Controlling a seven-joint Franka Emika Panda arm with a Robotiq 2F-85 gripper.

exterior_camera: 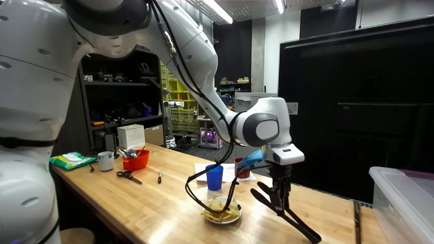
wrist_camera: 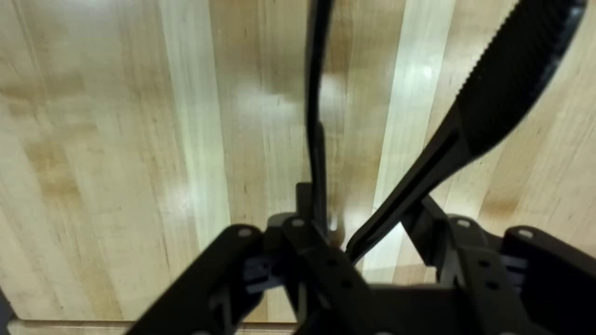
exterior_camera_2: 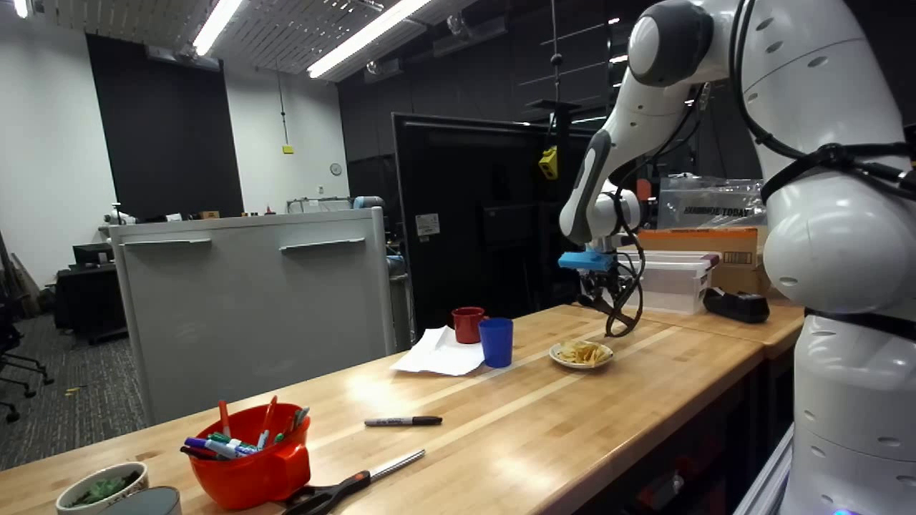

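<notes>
Black tongs [exterior_camera: 299, 224] hang above the table at the far end, with my gripper [exterior_camera: 281, 207] around their middle. Two rounded tips spread apart to the left, while the long arms slope down to the right. From the wrist view, one tong arm [wrist_camera: 316, 83] runs almost straight up and the other, with a ribbed tip [wrist_camera: 511, 78], slants to the upper right. My gripper is partly closed, its fingers on either side of the tongs; the exact contact is hard to see. A white plate of chips [exterior_camera: 221, 209] sits on the table left of the tongs.
Behind the plate stand a blue cup [exterior_camera_2: 496, 342] and a red mug [exterior_camera_2: 468, 325] by white paper [exterior_camera_2: 439, 352]. A marker [exterior_camera_2: 403, 421], scissors [exterior_camera_2: 348, 489] and a red pen holder [exterior_camera_2: 249, 476] lie farther off. A clear bin [exterior_camera: 400, 203] borders the right.
</notes>
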